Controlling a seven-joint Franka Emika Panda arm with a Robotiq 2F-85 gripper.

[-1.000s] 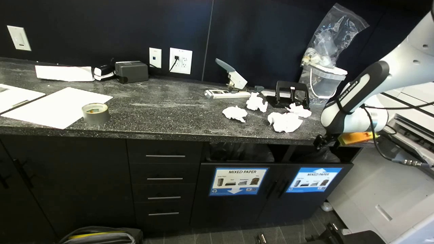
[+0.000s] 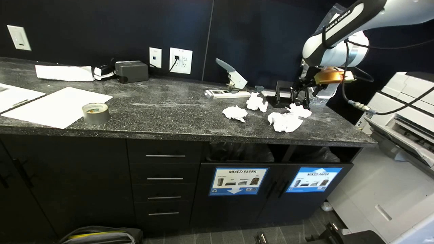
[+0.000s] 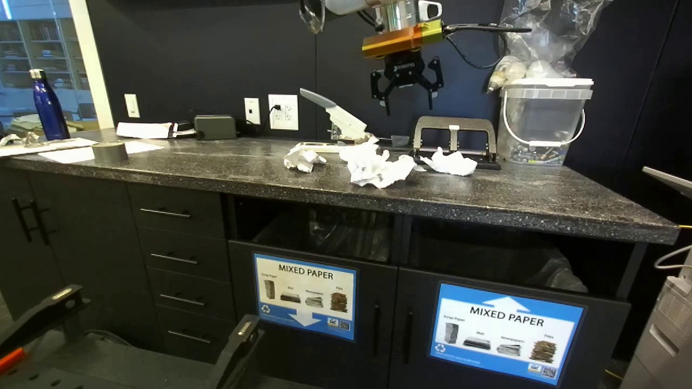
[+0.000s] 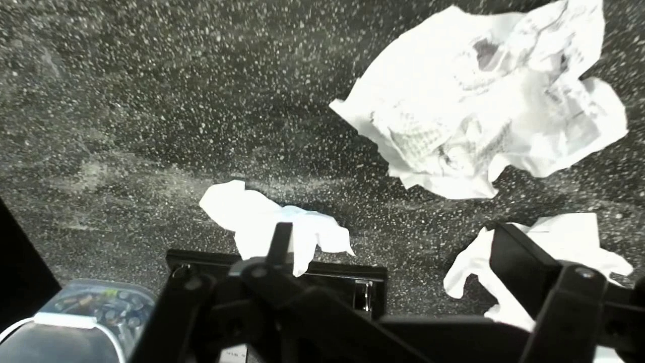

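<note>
Several crumpled white papers lie on the dark speckled counter [image 3: 551, 194]. In exterior view 2 there is a left paper [image 3: 301, 158], a bigger middle clump [image 3: 376, 167] and a right paper [image 3: 451, 162] by the hole punch. My gripper [image 3: 408, 109] hangs open above them, its fingers spread and nothing between. Seen from the wrist, a large crumpled sheet [image 4: 484, 109] lies beyond the fingers; a small paper [image 4: 260, 215] shows past the left finger and another paper [image 4: 574, 239] behind the right one. Both are partly hidden by the fingers.
Close to the papers stand a black hole punch [image 3: 454, 123] and a raised stapler [image 3: 344, 120]. A clear bucket [image 3: 545, 116] with a bag on top is at the back right. Below the counter are open-topped mixed paper bins [image 3: 324, 227]. A tape roll [image 2: 96, 114] sits far left.
The arm has risen from in front of the counter's right edge and swung back over the counter, and it now hides much of the bucket and bag. The papers have not moved.
</note>
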